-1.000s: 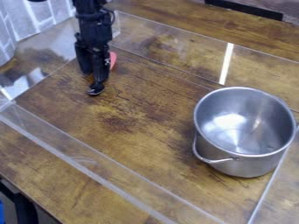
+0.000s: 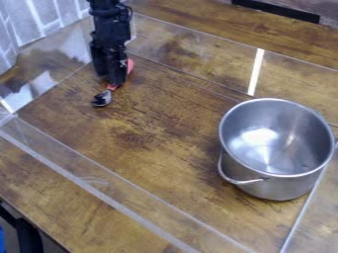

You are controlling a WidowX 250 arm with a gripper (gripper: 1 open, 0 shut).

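Observation:
My black gripper [image 2: 111, 73] is low at the upper left of the table, over a small pink-red object [image 2: 126, 70] that is partly hidden behind it. A small dark, shiny piece [image 2: 102, 99] lies at the lower end of this, just below the fingers; I cannot tell whether it is part of the same object. Whether the fingers hold anything is not clear.
A large steel pot [image 2: 275, 148] stands on the right of the wooden table. Clear panels or strips border the work area. The middle and lower left of the table are bare.
My gripper has shifted slightly right. The small dark piece below it looks shinier and a little further left, and more of the pink object shows.

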